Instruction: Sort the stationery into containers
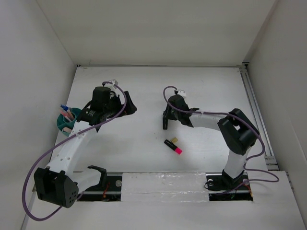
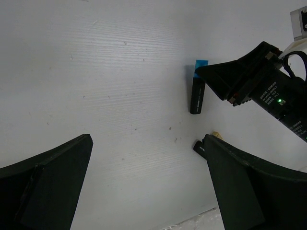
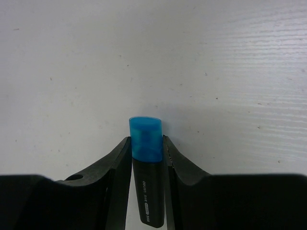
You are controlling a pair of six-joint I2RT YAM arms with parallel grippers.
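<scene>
My right gripper closes around a black marker with a blue cap, its fingertips at the cap's sides; in the top view it stands over that marker at the centre. My left gripper is open and empty above the table at centre-left. A black marker with a pink end and a small yellow piece lie lower down. At the far left a teal container holds several pens.
The white table is bare around these items, with walls on the sides and at the back. Metal rails run along the edges.
</scene>
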